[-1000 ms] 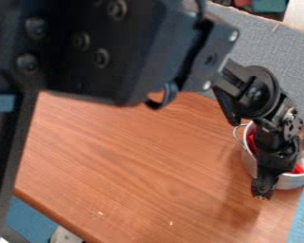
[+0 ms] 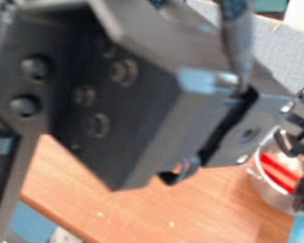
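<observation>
A metal pot (image 2: 270, 190) with something red inside (image 2: 279, 173) stands at the right on the wooden table. Dark parts of my gripper show at the right edge beside the pot, mostly out of frame and partly behind the large black arm body (image 2: 129, 104) that fills the upper left, so its fingertips and finger state are unclear.
The bare wooden tabletop (image 2: 142, 214) takes up the lower middle. A grey backdrop (image 2: 281, 57) rises behind. Blue patches show at the lower left and along the right edge.
The gripper has moved right, mostly out of view, uncovering more of the pot's red contents. The black arm body now reaches lower and further right in the view.
</observation>
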